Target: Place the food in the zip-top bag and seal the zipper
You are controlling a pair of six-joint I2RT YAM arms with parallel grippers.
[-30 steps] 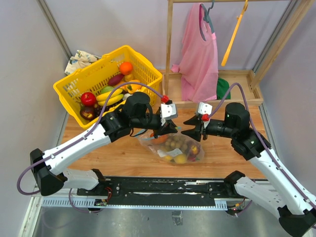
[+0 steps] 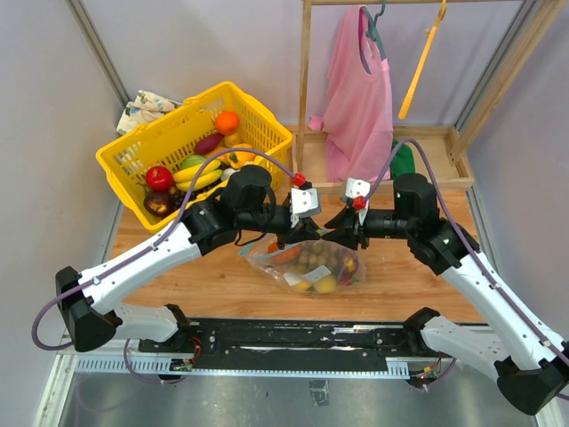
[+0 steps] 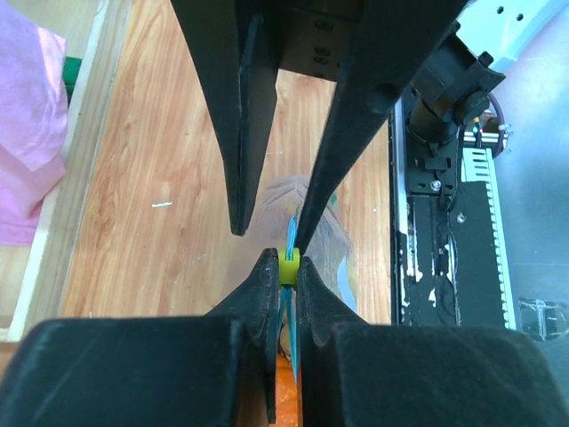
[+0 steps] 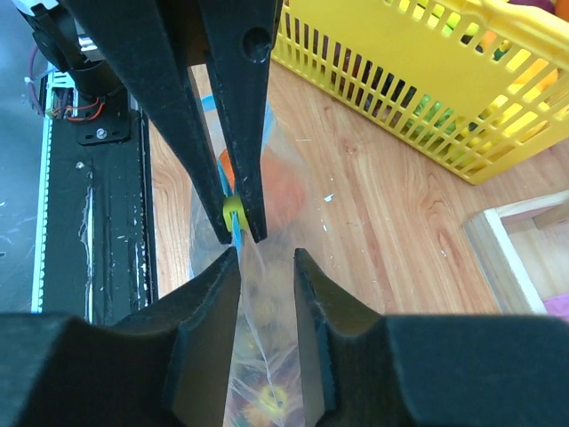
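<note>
A clear zip top bag lies on the table below both grippers, with carrots, small round green pieces and yellow food inside. Its blue zip edge runs upward, and a yellow slider sits on it. My left gripper is shut on this slider. From the other side, my right gripper stands part open close to the slider. The zip edge passes between its fingers, nearer to one than the other. In the top view the arms hide part of the zip.
A yellow basket of fruit and vegetables stands at the back left. Behind the arms is a wooden rack with a pink garment hanging on it. Bare table shows right of the bag.
My right gripper has moved left, up to the left gripper and the bag's top edge. The bag has shifted slightly left; the left arm looks still.
</note>
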